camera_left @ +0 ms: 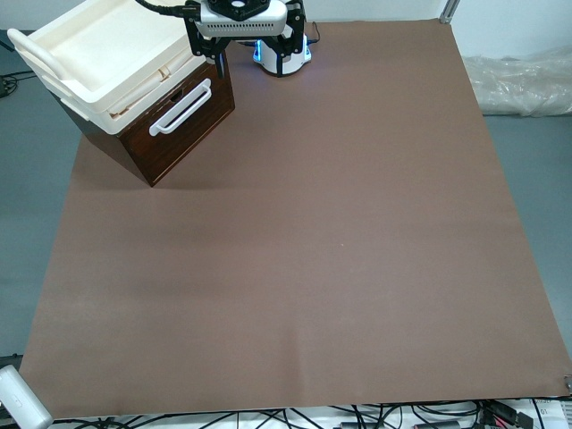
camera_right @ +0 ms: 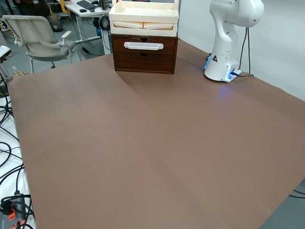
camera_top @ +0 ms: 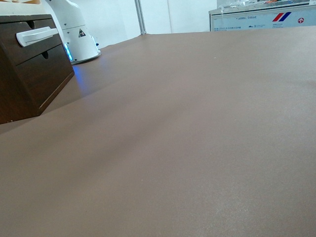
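My gripper (camera_left: 250,49) hangs at the top of the camera left view, black with a white housing, over the back end of the wooden drawer cabinet; whether it is open or shut I cannot tell. The dark cabinet (camera_left: 166,147) has two drawers and a white handle (camera_right: 143,46) on the upper one, both drawers closed. On its top sits a cream plastic tray (camera_left: 105,55) with raised handles. The arm's white base (camera_right: 220,67) stands beside the cabinet at the back.
The brown tabletop (camera_left: 322,250) is bare across its middle and front. Cables (camera_left: 384,416) lie beyond the front edge. A chair (camera_right: 42,44) and a desk stand on the floor behind, and a white wall (camera_right: 281,47) rises behind the arm.
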